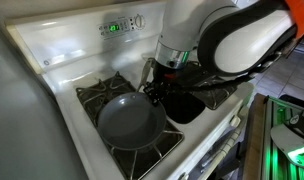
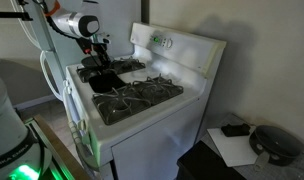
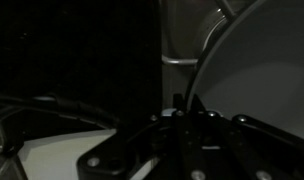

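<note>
A round dark grey pan [image 1: 132, 122] sits over the left burners of the white stove in exterior view 1. At its right edge is my gripper [image 1: 155, 94], pointing down and largely hidden by the arm. In the wrist view the pan's curved rim [image 3: 214, 52] runs down to the tips of my gripper, which is shut. Whether the thin rim is pinched between the fingertips or only touches them, I cannot tell. In exterior view 2 the gripper is small and hard to make out.
Right of the pan lies a black flat surface [image 1: 185, 106]. The control panel [image 1: 122, 25] rises behind the burners. More burner grates [image 2: 137, 95] fill the stove's near end in exterior view 2. A black pot [image 2: 277, 145] and a white sheet [image 2: 230, 148] lie at the far right.
</note>
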